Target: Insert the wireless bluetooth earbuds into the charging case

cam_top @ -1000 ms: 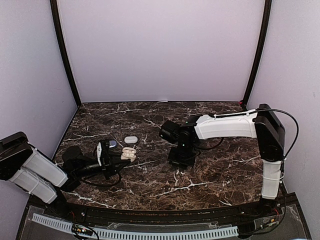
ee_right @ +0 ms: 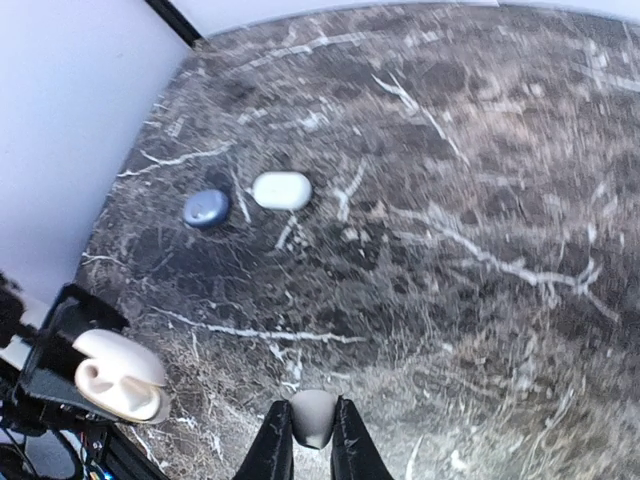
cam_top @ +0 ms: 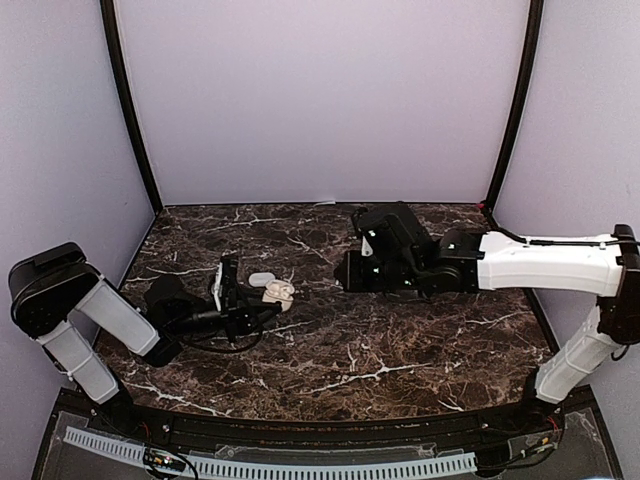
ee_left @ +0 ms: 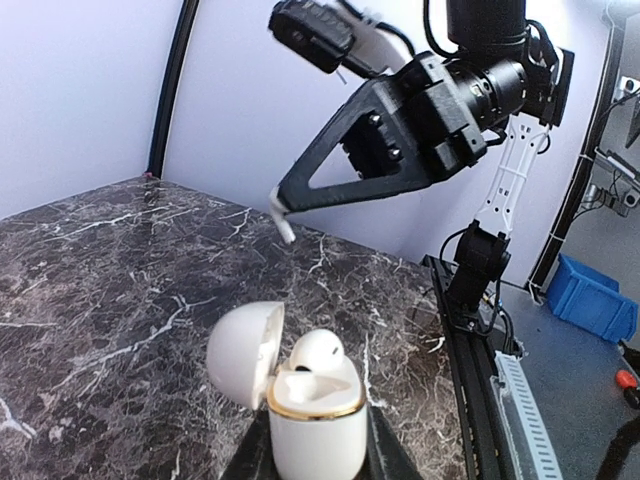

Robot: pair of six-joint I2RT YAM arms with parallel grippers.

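My left gripper (cam_top: 266, 308) is shut on the white charging case (ee_left: 318, 435), holding it above the table at the left. The case's lid (ee_left: 243, 355) stands open, and a rounded white form shows inside its rim; whether that is a seated earbud I cannot tell. In the right wrist view, a white earbud (ee_right: 314, 418) is pinched between the fingertips of my right gripper. Its pale stem juts down from the right fingertips in the left wrist view. The right gripper is raised to the right of the case, apart from it.
On the marble table (ee_right: 400, 300), a white oval case (ee_right: 282, 190) and a dark blue case (ee_right: 206, 208) lie behind the left gripper. The table's middle and front are clear. A blue bin (ee_left: 592, 298) stands off the table in the left wrist view.
The right gripper has risen and its arm has swung out rightward and toward the camera. My left gripper has shifted right and slightly up in the top view, carrying the open case.
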